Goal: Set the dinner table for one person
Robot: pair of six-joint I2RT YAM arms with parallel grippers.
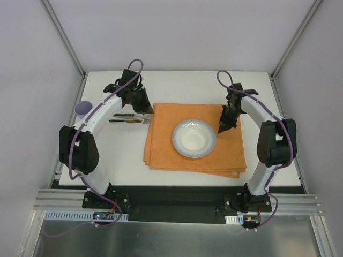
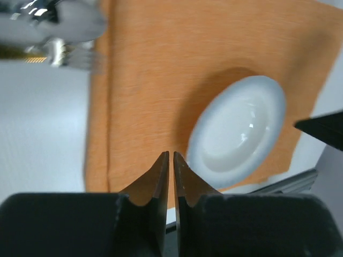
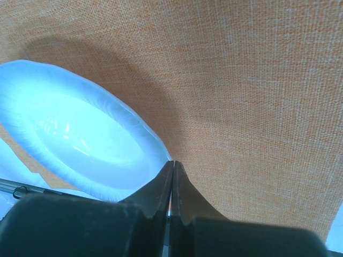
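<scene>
A white plate (image 1: 194, 138) with a grey-blue rim rests on the orange placemat (image 1: 161, 155). My left gripper (image 1: 150, 112) is shut over the mat's far left edge, nothing showing between its fingertips. Just left of it lies the cutlery, including a spoon (image 2: 83, 21) and a fork (image 2: 79, 58) whose ends point toward the mat; the arm partly hides these from above. Beside the plate's right rim, my right gripper (image 1: 220, 129) is shut, with nothing visible between its fingers. The right wrist view has the plate (image 3: 86, 134) at left, close to the fingertips.
A purple cup (image 1: 83, 108) stands at the table's far left. Under the orange mat's front edge another orange layer (image 1: 230, 174) sticks out. White table (image 1: 177, 85) is bare behind the mat, and the front left area is clear.
</scene>
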